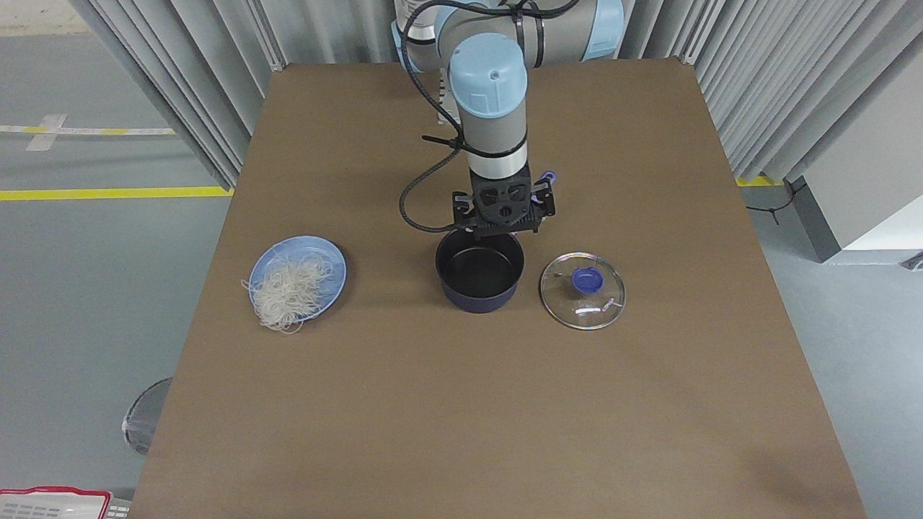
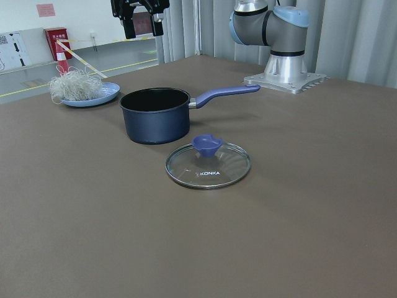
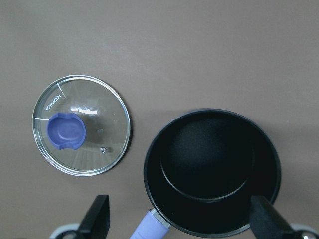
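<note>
The gripper hangs open and empty above the dark pot (image 1: 478, 277), near its handle side; in the left view it is high at the top edge. The pot's blue handle (image 2: 226, 92) points toward the arm's base. The glass lid (image 1: 571, 307) with a blue knob (image 3: 66, 131) lies flat on the table beside the pot. A blue plate (image 2: 93, 102) with white noodles (image 1: 288, 293) sits on the other side of the pot.
The brown table (image 1: 484, 415) is clear across its front. The arm's white base (image 2: 285, 81) stands at the back edge, before grey curtains.
</note>
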